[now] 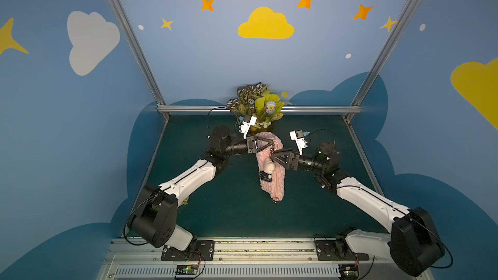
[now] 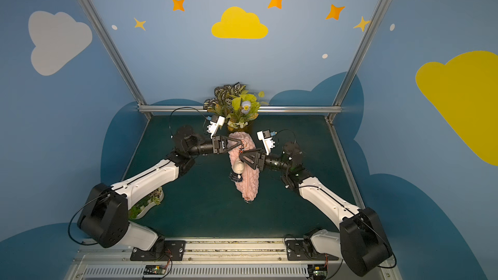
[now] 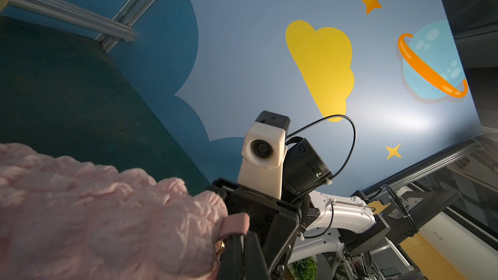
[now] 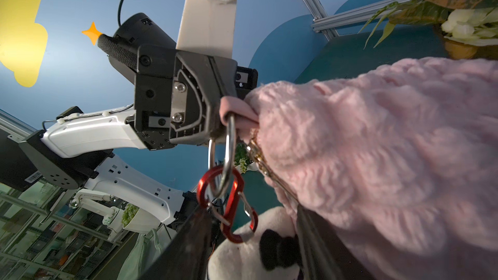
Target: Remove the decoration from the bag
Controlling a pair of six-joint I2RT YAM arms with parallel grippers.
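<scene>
A puffy pink bag (image 1: 277, 189) lies lengthwise mid-table. From a pink strap loop (image 4: 236, 109) at its zip edge hangs an oval metal ring (image 4: 229, 147). A red S-shaped clip (image 4: 232, 206) links that ring to the decoration, a white plush (image 4: 236, 261) with a black bow, seen as a pale ball (image 1: 268, 166) over the bag. My left gripper is shut at the loop, apparently pinching the metal ring; its fingers partly hide the hold. My right gripper stands open around the red clip, with the plush beyond its fingers.
Potted plants (image 1: 262, 104) stand close behind the bag by the back rail. A small planter (image 2: 147, 204) sits at the left, partly behind my left arm. The green table (image 1: 326, 212) is bare at front right.
</scene>
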